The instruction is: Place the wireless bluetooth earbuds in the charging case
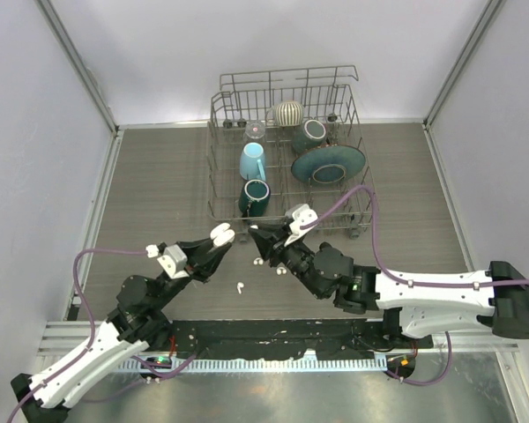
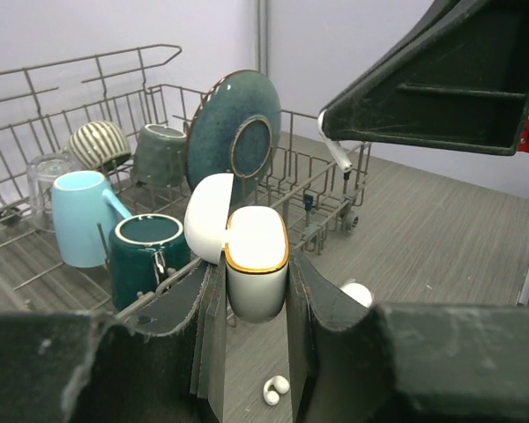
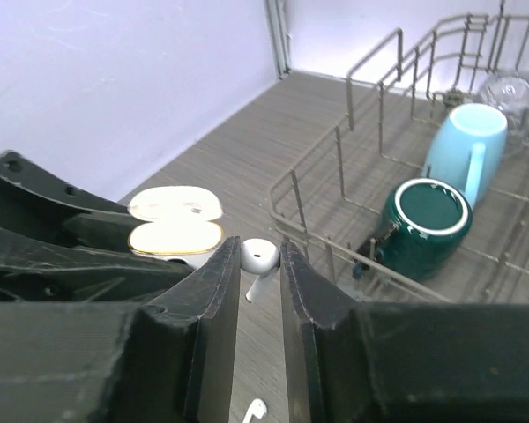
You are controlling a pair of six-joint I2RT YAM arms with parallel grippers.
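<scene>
The white charging case (image 2: 257, 286), gold-edged with its lid (image 2: 207, 216) raised, is held by my left gripper (image 1: 215, 245), which is shut on it. My right gripper (image 1: 257, 231) is shut on a white earbud (image 3: 260, 256), gripping its round head while the stem (image 2: 339, 155) sticks out beyond the fingertips. A small gap separates this earbud from the case in the top view; in the right wrist view the case (image 3: 178, 238) appears left of it. Below, loose earbuds lie on the table, one (image 1: 240, 286) at left and others (image 1: 258, 261) to its right.
Behind the grippers stands a wire dish rack (image 1: 288, 79) with a dark green mug (image 1: 255, 197), a light blue mug (image 1: 252, 162) and a plate (image 1: 328, 165). Its front edge is near both fingertips. Bare table (image 1: 154, 167) lies left of the rack.
</scene>
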